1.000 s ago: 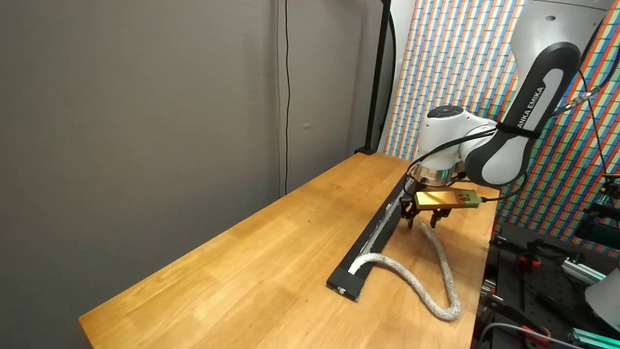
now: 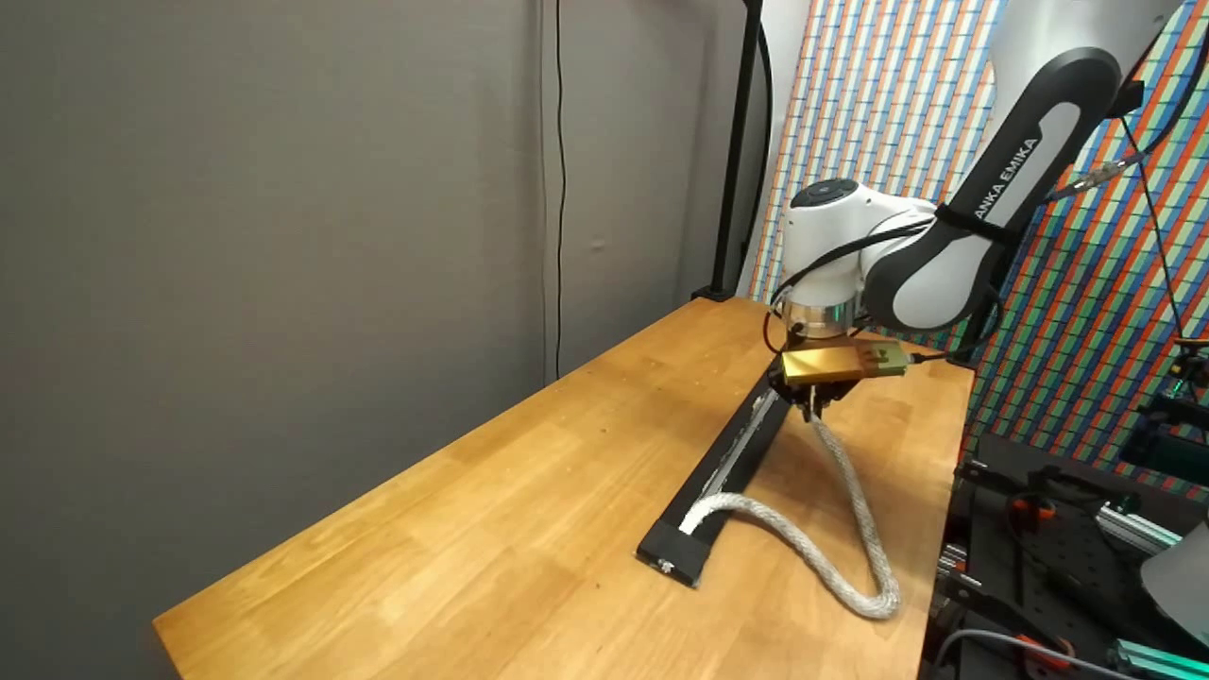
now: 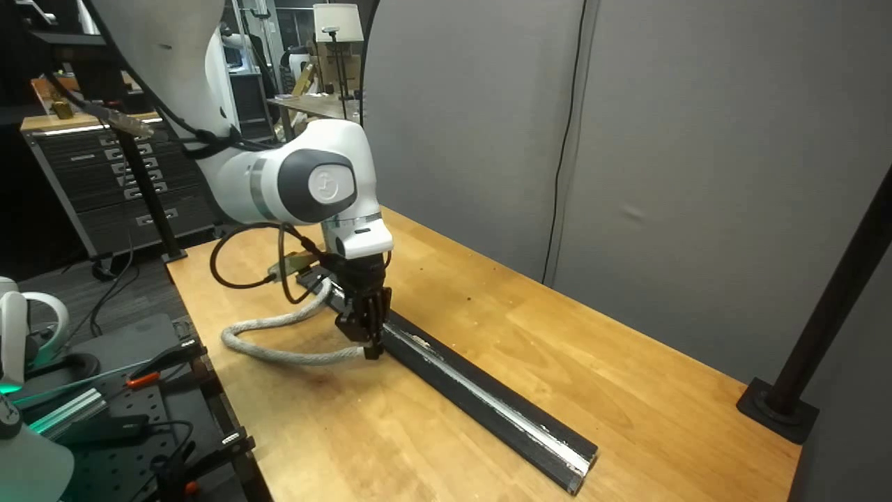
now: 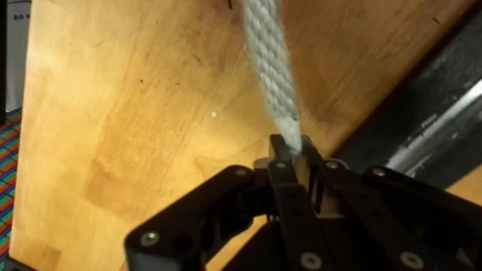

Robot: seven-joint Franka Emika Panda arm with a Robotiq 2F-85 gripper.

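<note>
A pale braided rope [image 2: 796,538] bends across the wooden table, with one end on the near end of a long black channel [image 2: 681,542]. Its other end is pinched in my gripper [image 2: 812,410], beside the channel. In the wrist view, the rope's whitish tip [image 4: 289,131] sits between the fingertips of my gripper, which are shut on it. The channel [image 4: 433,117] lies to the right there, with a shiny strip along its middle. From the other side, my gripper [image 3: 373,350] and the rope [image 3: 284,355] appear low, close to the tabletop.
Left of the channel, the wooden table [image 2: 476,510] is bare. A grey wall panel [image 2: 283,283] runs along one side, and a black post [image 3: 824,314] stands at a table corner. Cables and tools crowd a dark cart [image 2: 1054,567] beyond the table edge.
A second ago my gripper stood open around the rope's free end. It has shut on that end, and the arm has shifted up and left in exterior view 1, lifting the rope end slightly.
</note>
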